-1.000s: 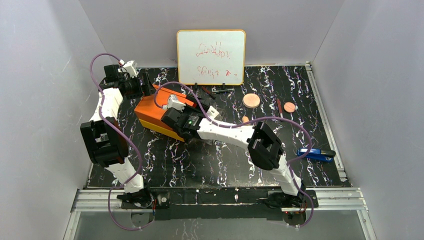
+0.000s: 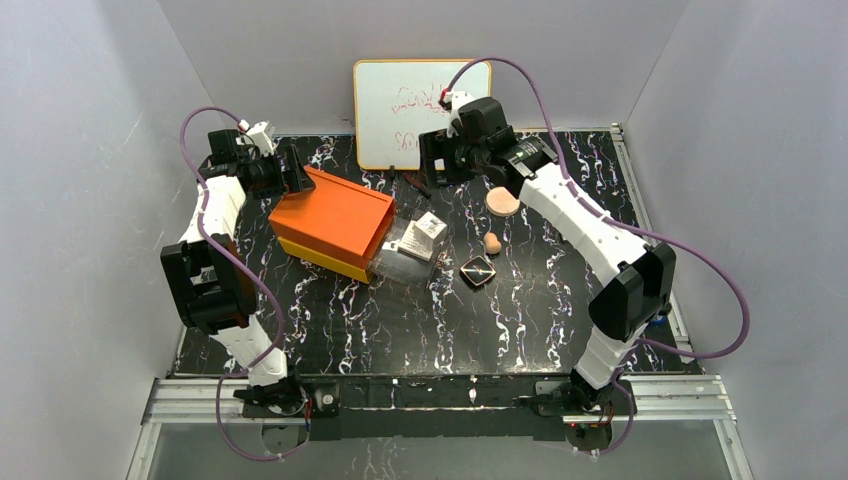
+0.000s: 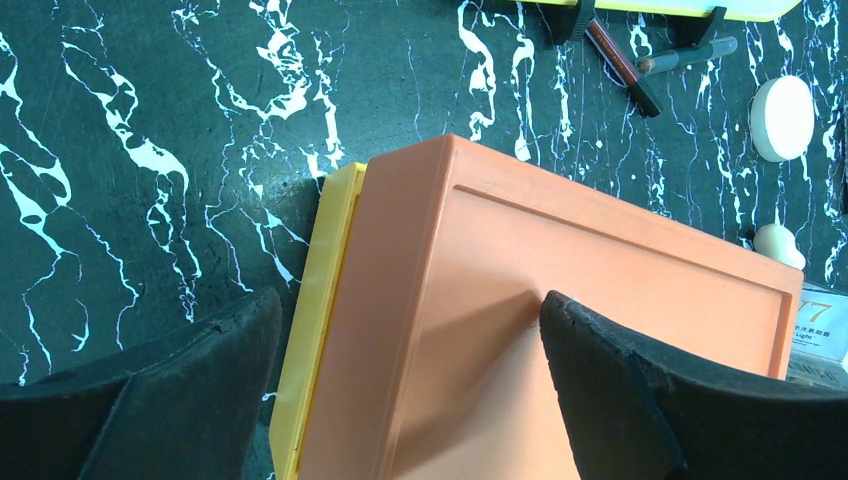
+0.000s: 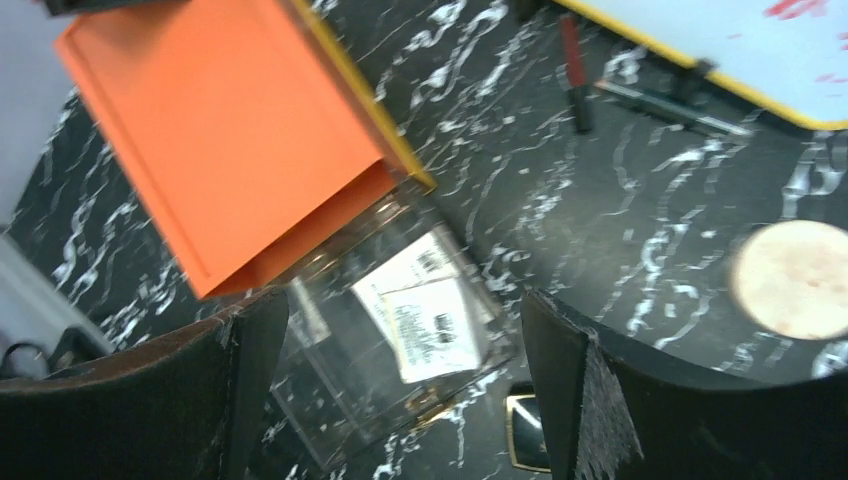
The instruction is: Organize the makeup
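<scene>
An orange box with a yellow base (image 2: 330, 220) sits at center-left, a clear drawer (image 2: 395, 265) pulled out at its right end holding white packets (image 2: 428, 232). My left gripper is open at the box's upper left corner. My right gripper is open, raised above the table right of the box, near the whiteboard. A dark square compact (image 2: 477, 271), a small beige sponge (image 2: 492, 243), a round pale puff (image 2: 503, 202) and two pencils (image 3: 620, 62) lie on the table.
The whiteboard (image 2: 405, 110) stands at the back. The front of the marble table (image 2: 440, 340) is clear. The right arm covers much of the table's right side in the top view.
My right gripper has moved up and to the right, away from the box, uncovering the drawer and packets. The left arm has stayed still.
</scene>
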